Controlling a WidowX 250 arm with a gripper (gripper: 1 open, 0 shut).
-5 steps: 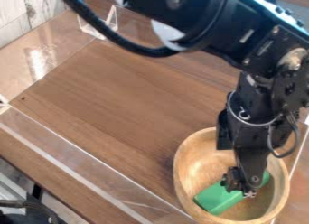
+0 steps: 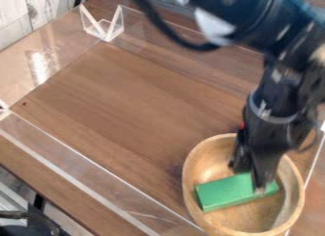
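A wooden bowl [image 2: 207,213] sits at the lower right of the camera view, with a green rectangular block [image 2: 226,191] lying inside it. My gripper [image 2: 254,168] hangs over the bowl just above the block, blurred, its fingers close together; nothing shows held between them, and it looks shut. Whether a fingertip touches the block is unclear.
A wide bare wooden surface [image 2: 121,111] fills the left and middle. Clear plastic brackets [image 2: 102,26] stand at the top left. A small red item is mostly hidden behind the gripper at the right.
My gripper and arm have moved up and slightly back from inside the bowl, and more of the green block now shows.
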